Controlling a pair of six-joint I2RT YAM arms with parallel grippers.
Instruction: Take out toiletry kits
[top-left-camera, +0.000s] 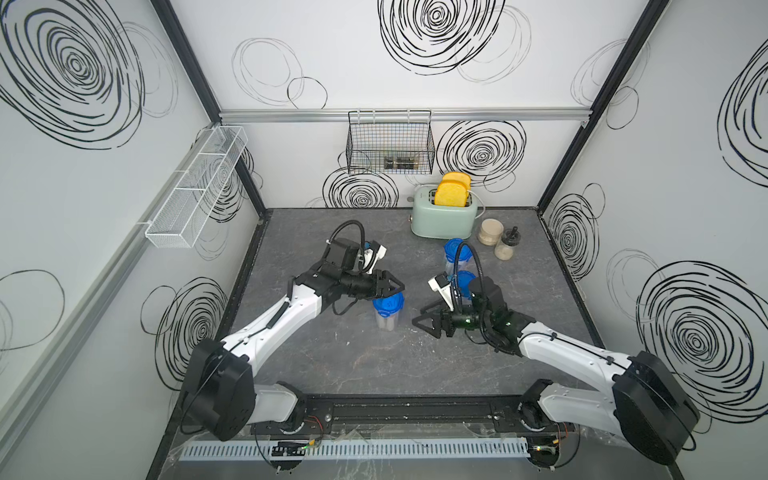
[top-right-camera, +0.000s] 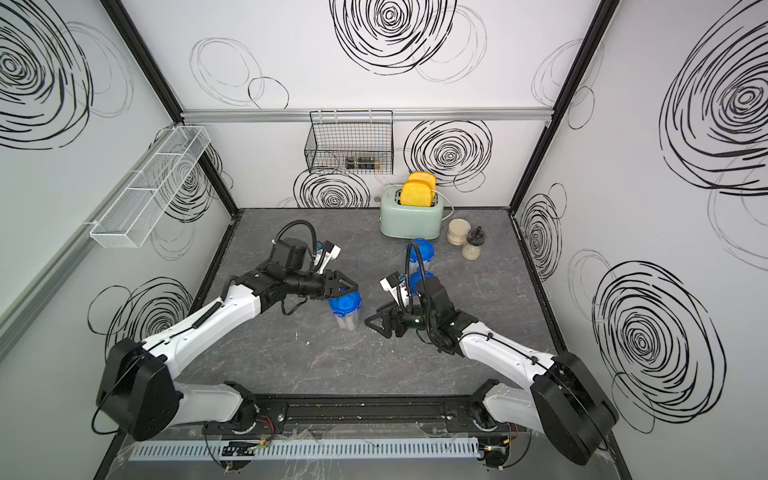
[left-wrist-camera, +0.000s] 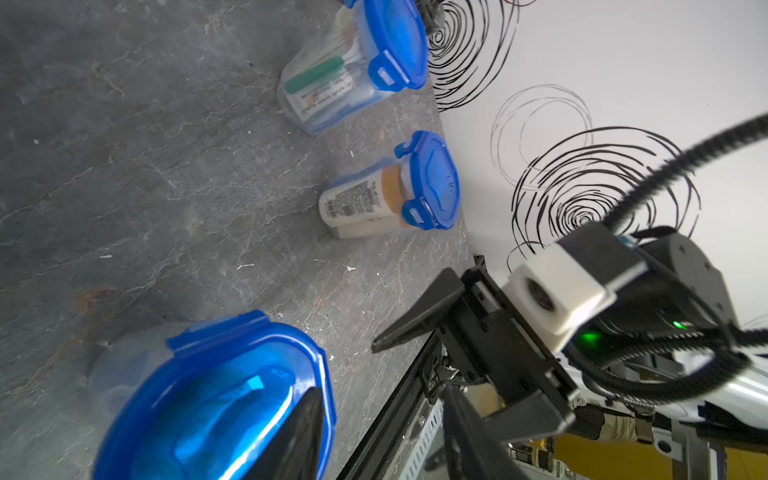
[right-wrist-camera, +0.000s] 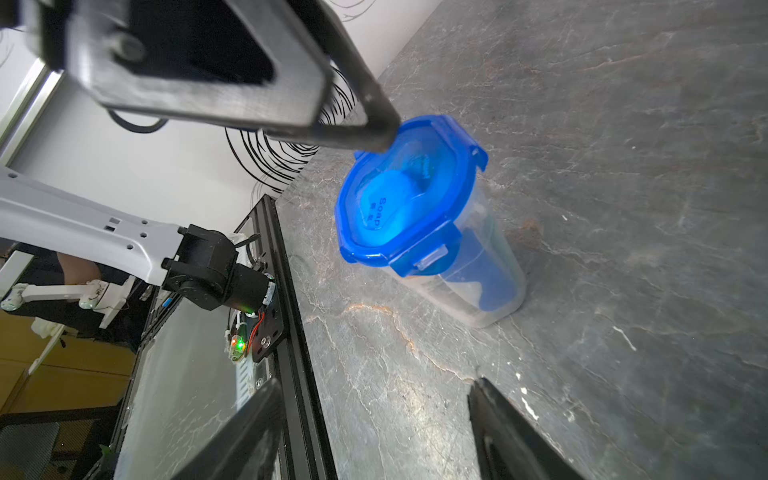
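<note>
A clear cup with a blue lid (right-wrist-camera: 408, 184) stands mid-table, with blue contents. My left gripper (top-left-camera: 393, 286) is just over its lid; in the left wrist view its fingers straddle the lid's right edge, and whether they grip it is unclear. My right gripper (top-right-camera: 381, 324) stands open right of the cup, nothing between its fingers. Two more blue-lidded cups (left-wrist-camera: 392, 40) (left-wrist-camera: 432, 176) with toiletries inside stand further right.
A green toaster (top-left-camera: 440, 220) with yellow slices is at the back, beside a beige jar (top-left-camera: 490, 232) and a shaker (top-left-camera: 505, 246). Baskets (top-left-camera: 390, 144) (top-left-camera: 192, 188) hang on the walls. The table's front is clear.
</note>
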